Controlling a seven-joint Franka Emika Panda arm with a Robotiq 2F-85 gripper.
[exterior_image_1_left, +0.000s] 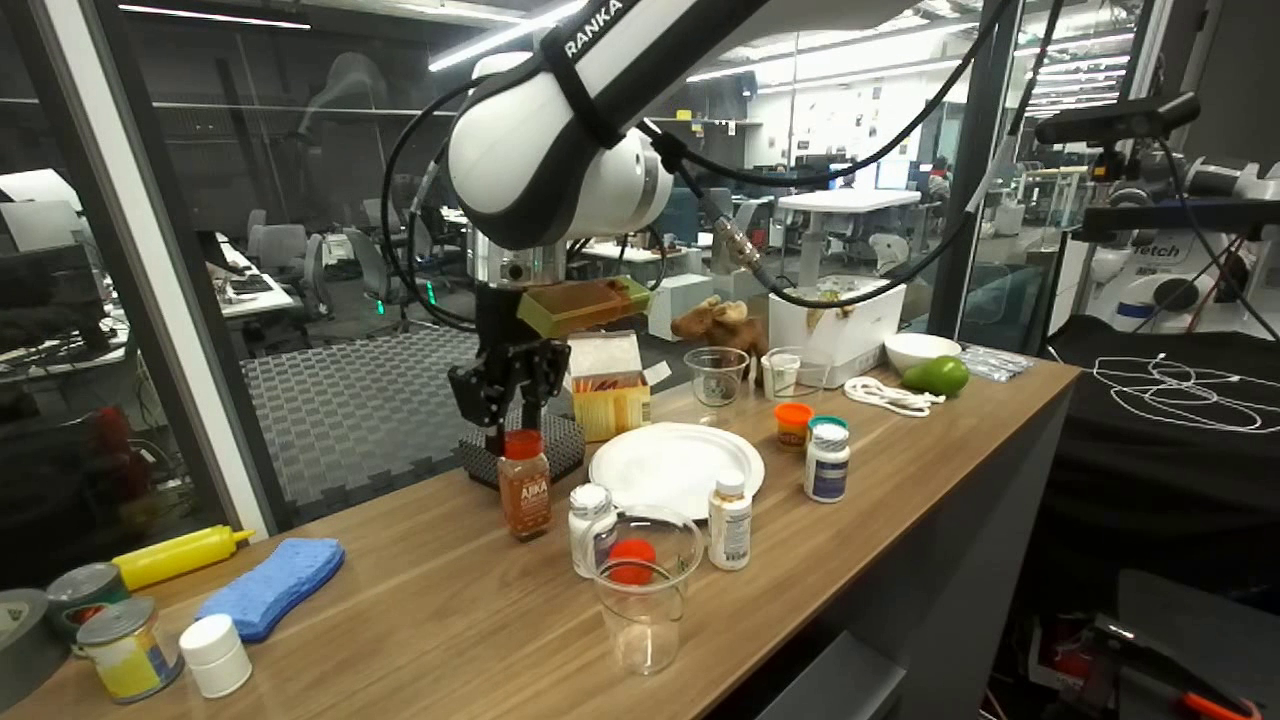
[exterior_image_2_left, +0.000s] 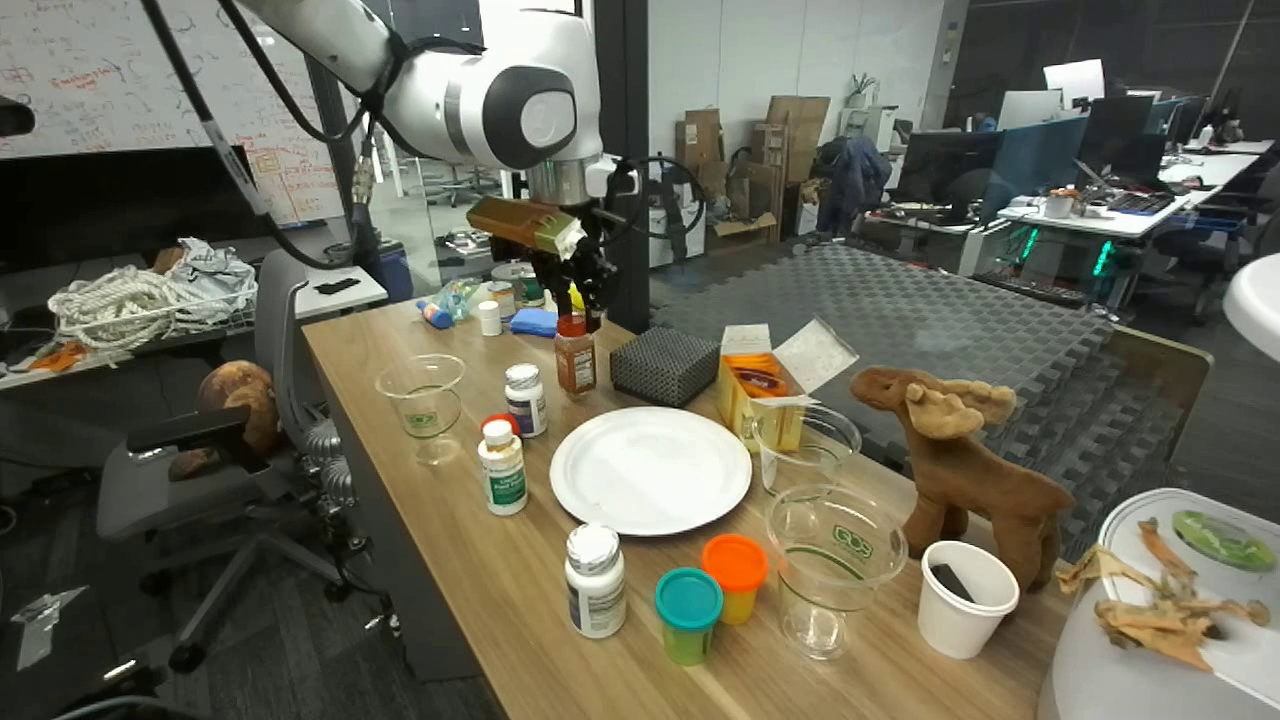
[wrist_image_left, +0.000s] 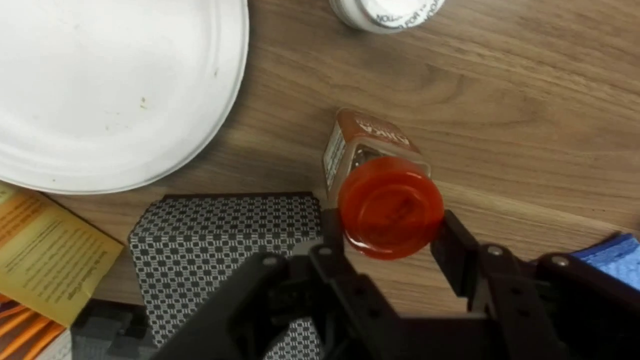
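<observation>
An Ajika spice jar with a red lid stands on the wooden table, left of the white plate as exterior view 1 sees it. My gripper comes down from above and is shut on the jar at its lid. Seen from the wrist, the red lid sits between the two dark fingers, with the jar's label side showing beyond it. Exterior view 2 also has the jar under the gripper. Whether its base touches the table is hard to tell.
Close by are a black patterned box, a white plate, an opened tea box and a white-capped bottle. A clear cup stands near the front edge. Bare table lies between the jar and the blue sponge.
</observation>
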